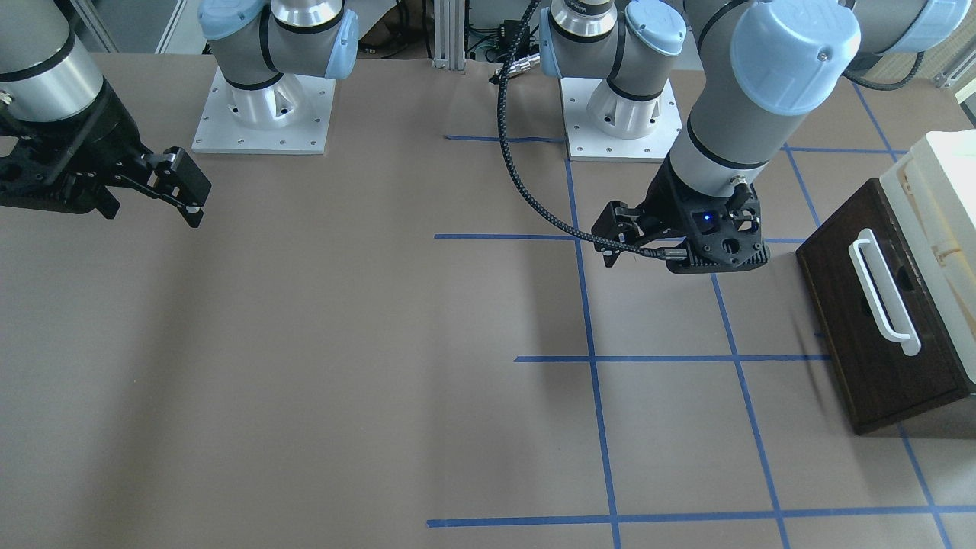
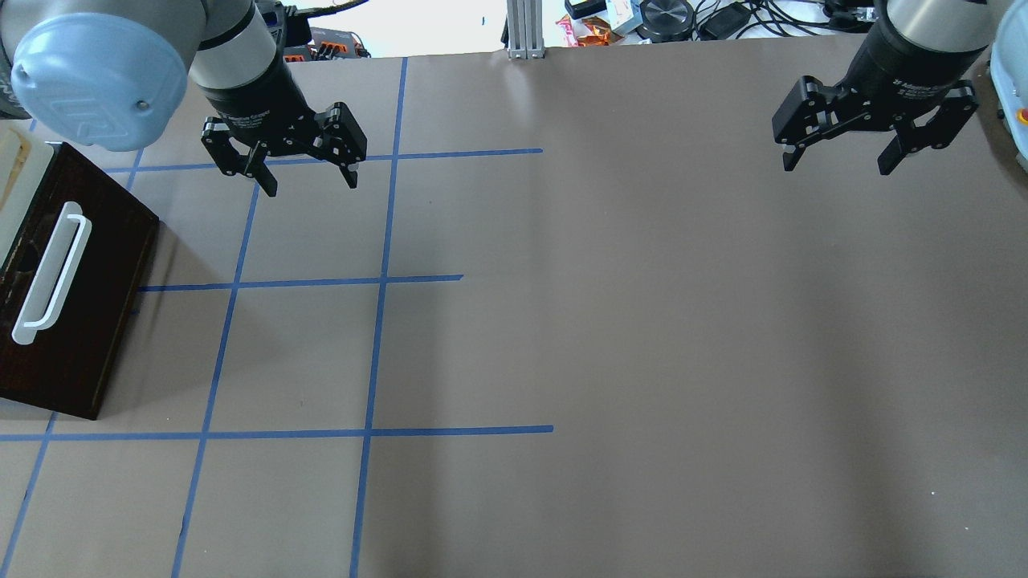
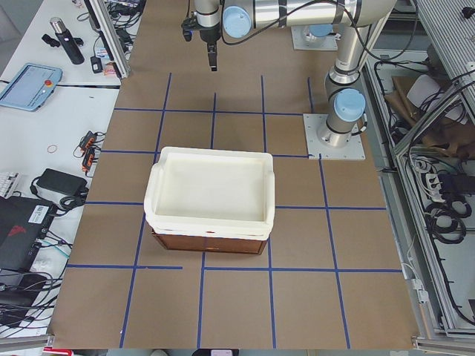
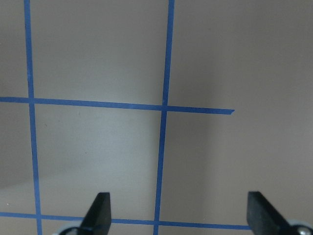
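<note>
My gripper (image 2: 309, 179) hangs open above the blue-taped grid, its two fingers (image 4: 98, 215) wide apart with only bare table between them in the wrist view. A dark wooden box (image 1: 878, 366) with a white handle (image 1: 883, 293) and a pale top sits beside it, at the right in the front view and at the left in the top view. From the left view the box shows a white open top (image 3: 209, 189).
A second arm's dark gripper (image 2: 835, 165) hangs apart from mine, at the right in the top view. Arm base plates (image 1: 261, 137) stand at the back. The table between is clear.
</note>
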